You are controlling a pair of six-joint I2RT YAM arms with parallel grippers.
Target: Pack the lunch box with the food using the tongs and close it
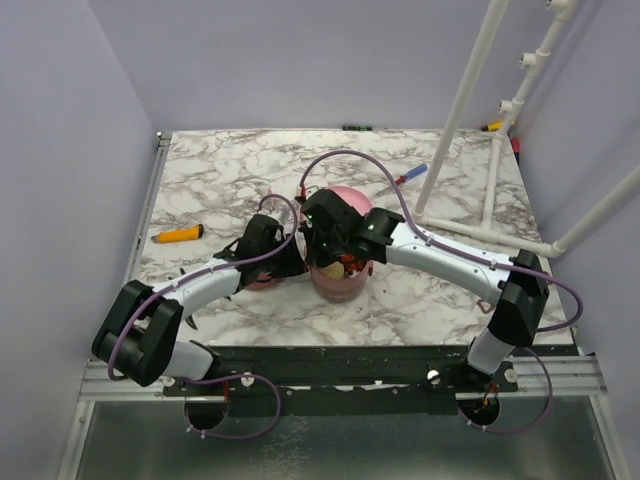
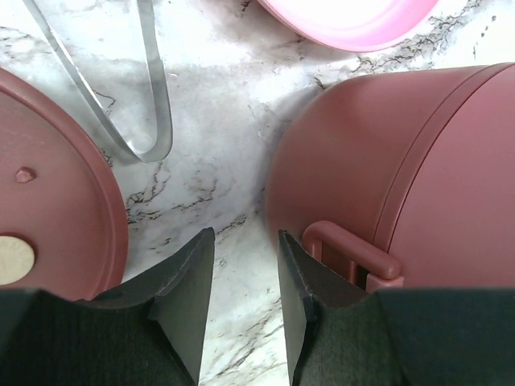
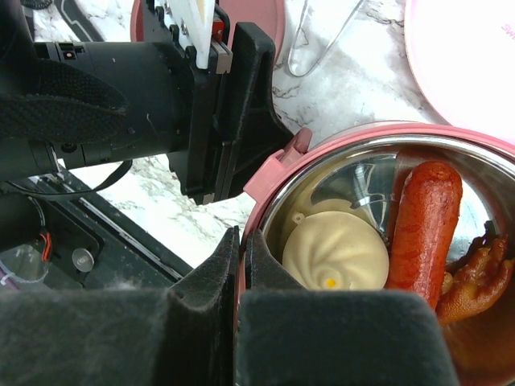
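The round pink lunch box [image 1: 340, 285] stands open at the table's centre. In the right wrist view it contains a sausage [image 3: 426, 225], a pale round bun [image 3: 336, 251] and a browned piece of food [image 3: 475, 291]. My right gripper is shut at the near-left rim, with a strip of pink wall showing between its dark fingers. On the box's left side, my left gripper stands part open with empty space between its fingertips. Its right finger is close to the box's side latch [image 2: 350, 249]; whether they touch is unclear.
Left of the box lies a round lid [image 2: 60, 201], with metal tongs [image 2: 149, 121] beside it. A pink plate [image 1: 350, 198] sits behind the box. White pipes [image 1: 490, 235] stand at the right. An orange-handled tool [image 1: 178, 234] lies far left.
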